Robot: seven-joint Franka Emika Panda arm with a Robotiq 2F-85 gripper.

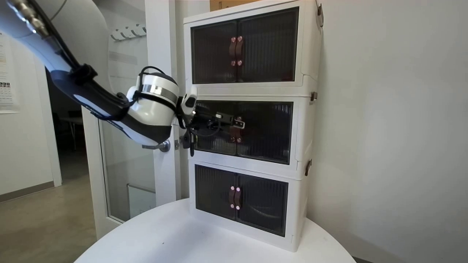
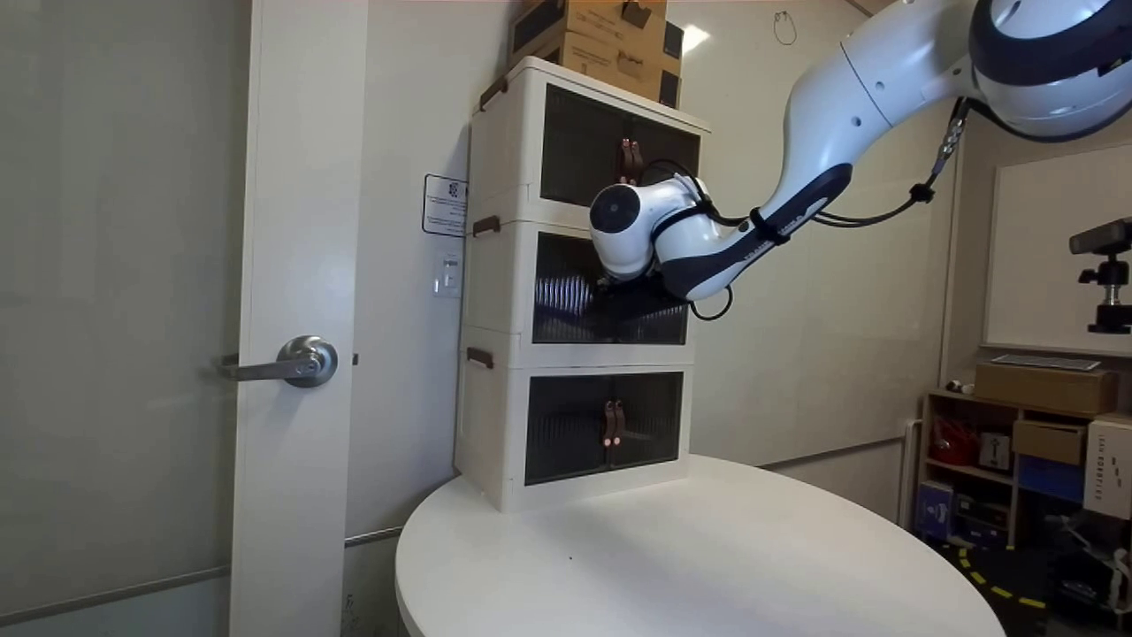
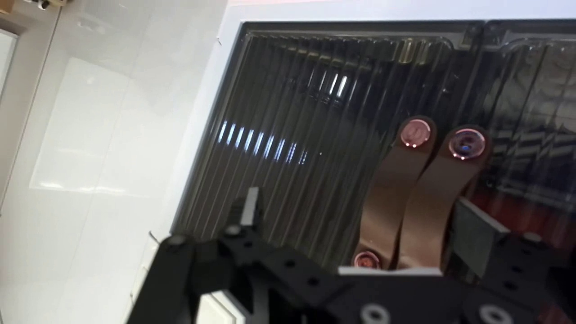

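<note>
Three stacked white cabinet units have dark ribbed double doors. In front of the middle unit, my gripper stands open, its fingers well apart. Two brown leather strap handles hang side by side at the seam of the middle doors. In the wrist view both straps lie between my fingers, much closer to the right finger pad than to the left pad. I cannot tell whether the right pad touches a strap. The middle doors are closed. The arm hides my fingers in exterior view 2.
Upper doors and lower doors are closed too. The stack stands on a round white table, bare in front. Cardboard boxes sit on top. A door with a lever handle is beside the stack.
</note>
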